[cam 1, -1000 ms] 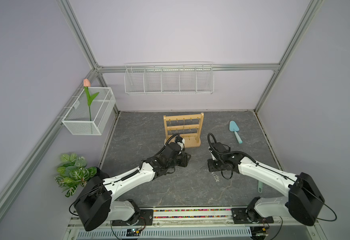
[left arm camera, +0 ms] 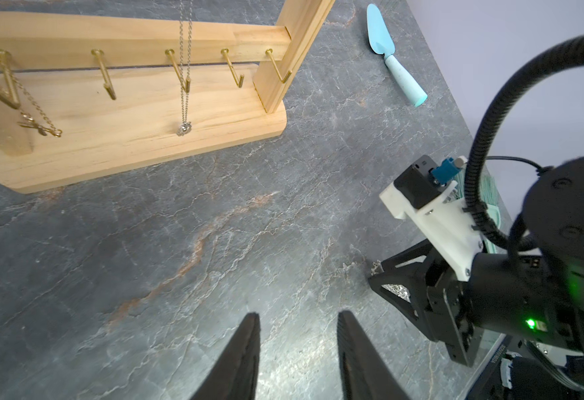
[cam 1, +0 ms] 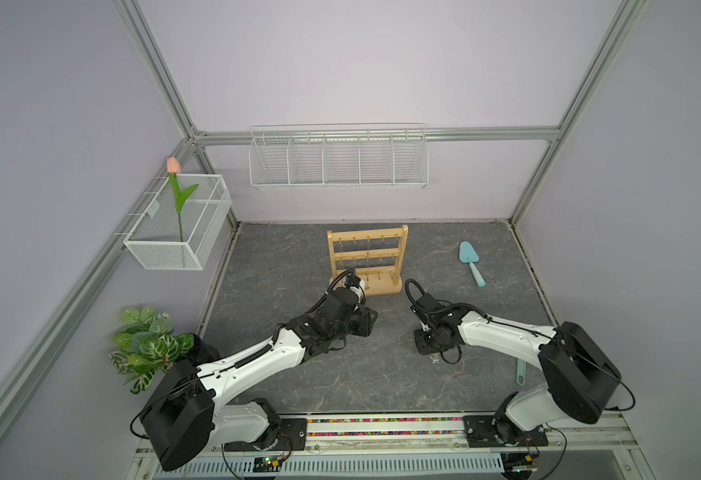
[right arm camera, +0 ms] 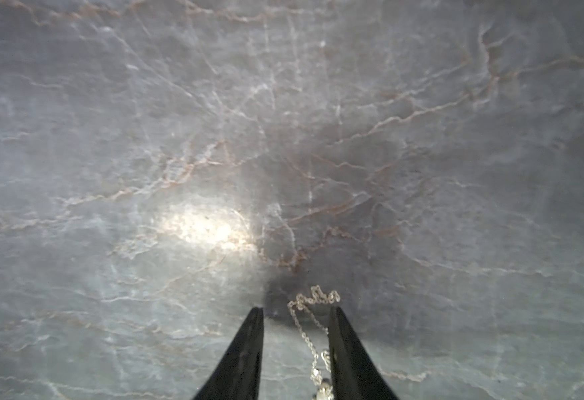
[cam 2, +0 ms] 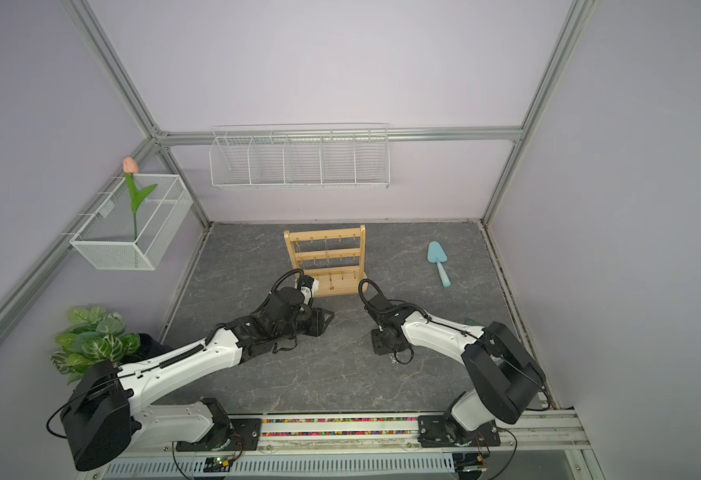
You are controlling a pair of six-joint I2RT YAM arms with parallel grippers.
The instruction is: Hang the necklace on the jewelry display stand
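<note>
A thin silver necklace [right arm camera: 310, 344] lies loosely bunched on the grey tabletop in the right wrist view. My right gripper points down at it, part open, with the chain showing between and below its fingertips. I cannot tell the remaining height. The left wrist view shows the right gripper from the side, with a bit of necklace [left arm camera: 397, 291] visible past its fingers. My left gripper is open over bare table, nothing between its fingers. The wooden display stand [left arm camera: 152, 150] with brass hooks stands farther back; two chains hang on it, one with a small pendant [left arm camera: 184, 127].
A light-blue cake server [cam 1: 469, 253] lies at the back right. A pale-green handle [cam 1: 521, 371] shows beneath the right arm. A potted plant [cam 1: 152, 344] stands left. Bare table separates the stand from the right gripper.
My right gripper has moved toward the front of the table, now covering most of the necklace from above. The left gripper moved slightly to the left. The stand has not moved.
</note>
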